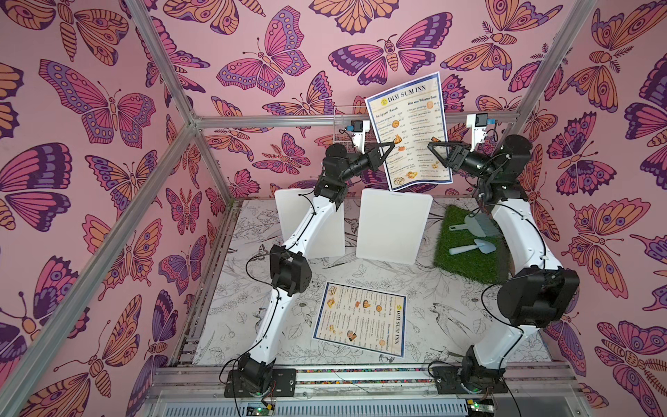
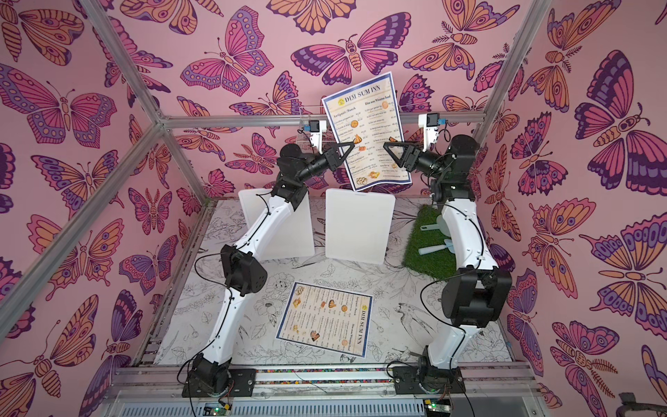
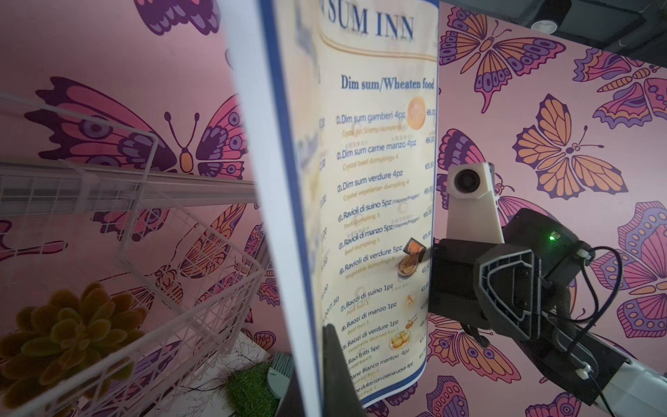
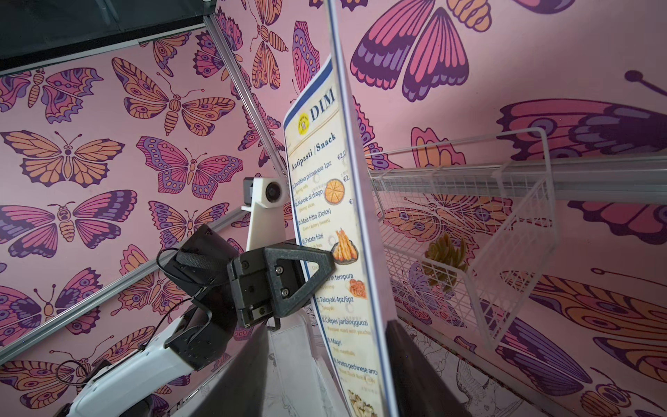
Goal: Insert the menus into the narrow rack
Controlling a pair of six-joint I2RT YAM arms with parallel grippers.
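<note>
A cream menu [image 1: 410, 132] with a blue border and "DIM SUM INN" heading is held up near the back wall, tilted and slightly bowed. My left gripper [image 1: 393, 146] is shut on its left edge; in the left wrist view the fingers [image 3: 333, 375] pinch that edge. At the menu's right side my right gripper [image 1: 439, 157] stands part open. Its blurred fingers [image 4: 243, 375] lie either side of the menu's edge in the right wrist view. A second menu [image 1: 361, 318] lies flat on the table's front, its heading toward the right. Which object is the narrow rack, I cannot tell.
Two upright white panels [image 1: 394, 226] stand below the raised menu. A white wire basket [image 4: 479, 278] with a succulent [image 4: 446, 260] hangs on the back rail. On the right, a green turf mat [image 1: 451, 267] carries garden tools [image 1: 472, 247]. Bare table surrounds the flat menu.
</note>
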